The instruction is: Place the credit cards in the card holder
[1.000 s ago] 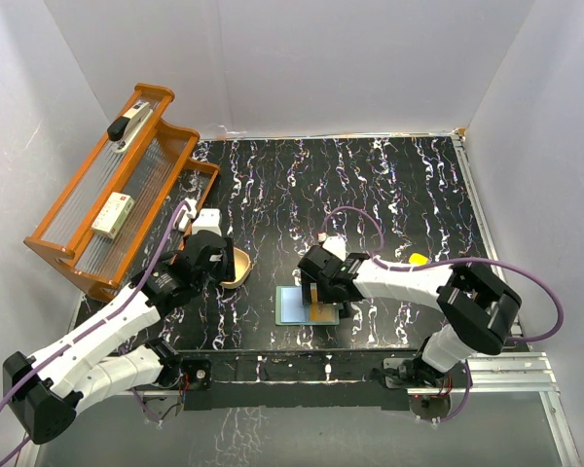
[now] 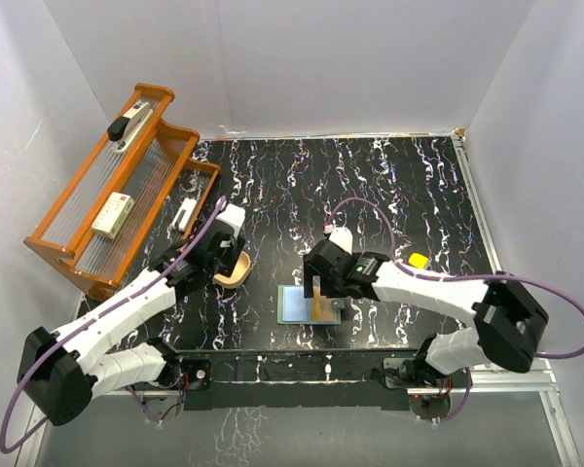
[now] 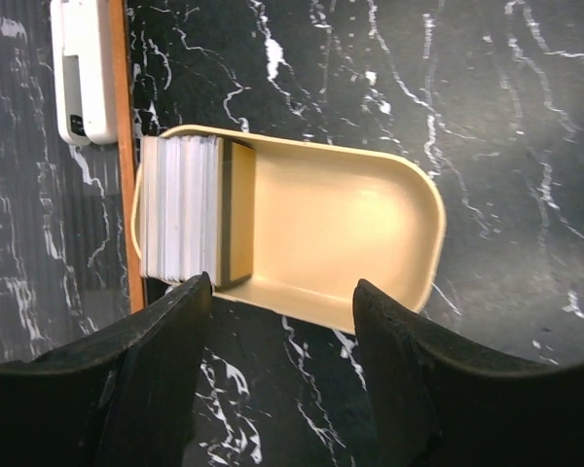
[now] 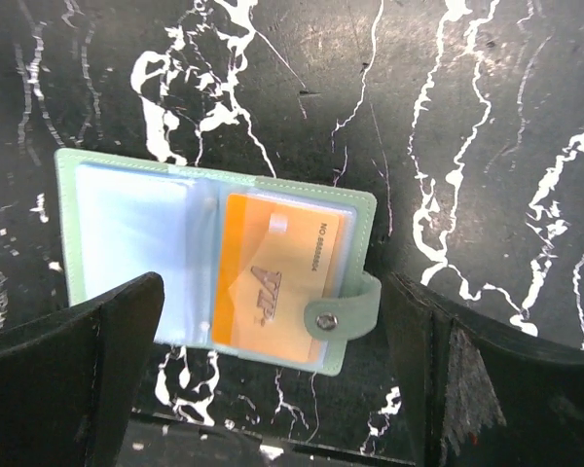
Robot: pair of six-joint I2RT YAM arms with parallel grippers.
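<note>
A stack of white cards (image 3: pixel 180 206) stands on edge at the left end of a cream tray (image 3: pixel 336 224). My left gripper hangs over that tray, its fingers apart with no card between them. In the right wrist view, an open card holder (image 4: pixel 131 233) lies on the dark table with an orange card (image 4: pixel 273 263) in its right side, beside a snap tab. My right gripper is open above the holder, holding nothing.
A wooden shelf (image 2: pixel 86 230) with a stapler (image 2: pixel 129 126) and a small box (image 2: pixel 113 214) stands at the left. A yellow object (image 2: pixel 419 261) lies at the right. The back middle of the table is clear.
Both arms have shifted slightly to the right in the top view, the right one also rising a little. The holder looks nearly unmoved.
</note>
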